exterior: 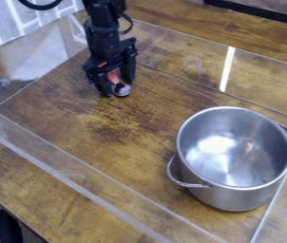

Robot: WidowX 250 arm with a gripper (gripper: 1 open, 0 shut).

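Observation:
The black gripper [112, 74] hangs at the upper left of the wooden surface, its fingers around a small red and silver object [120, 87] resting on or just above the wood. The fingers largely hide the object, and whether they grip it is unclear. A large steel pot [231, 161] with side handles stands at the right.
Clear plastic walls [95, 202] edge the wooden board [108, 142]. The middle and lower left of the board are clear. More wooden surface lies beyond the wall at the top right.

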